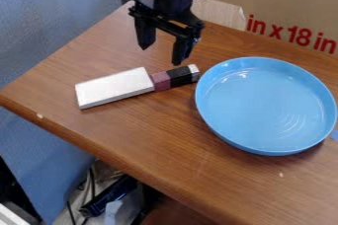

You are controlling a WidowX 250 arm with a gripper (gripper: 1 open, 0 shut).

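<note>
A black gripper (164, 41) hangs above the back left of the wooden table, its two fingers spread apart with nothing visible between them. Below it lies a row of pieces: a flat white block (114, 88), a maroon piece (161, 81) and a small black piece (181, 76) with a light end. To their right is a blue plate (264, 107).
The wooden table (145, 140) is otherwise clear in front and at the back left. A cardboard box (275, 17) stands behind. Cables and dark items lie below the table's left edge.
</note>
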